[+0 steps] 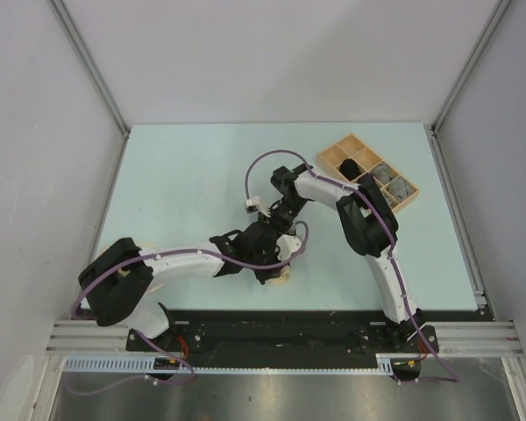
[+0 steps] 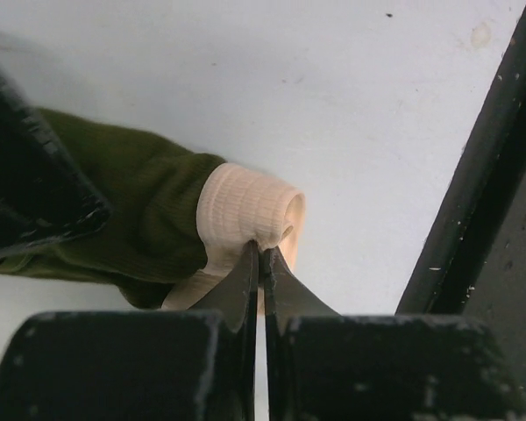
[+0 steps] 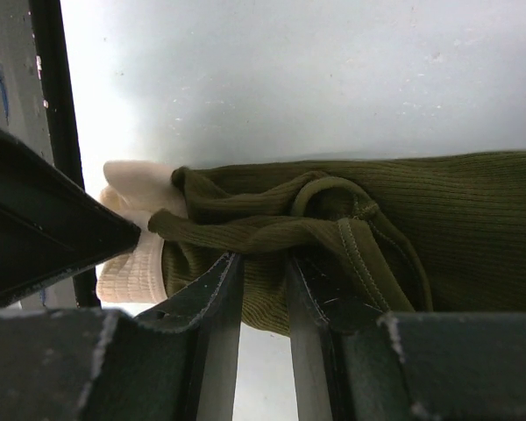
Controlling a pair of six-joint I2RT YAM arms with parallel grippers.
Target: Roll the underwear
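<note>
Dark olive underwear with a cream waistband lies flattened and partly folded at the table's middle front, mostly hidden by the arms from above. In the left wrist view my left gripper is shut at the waistband [image 2: 241, 206]; whether cloth is pinched between its tips is hard to tell. In the right wrist view my right gripper stands part open over the bunched, folded green fabric [image 3: 456, 224], its tips at the cloth. My left gripper intrudes at left there, by the waistband.
A wooden divided box [image 1: 342, 151] with dark and grey items stands at the back right. A pale pile [image 1: 101, 254] lies at the left edge. The table's front edge is close by; the back left is clear.
</note>
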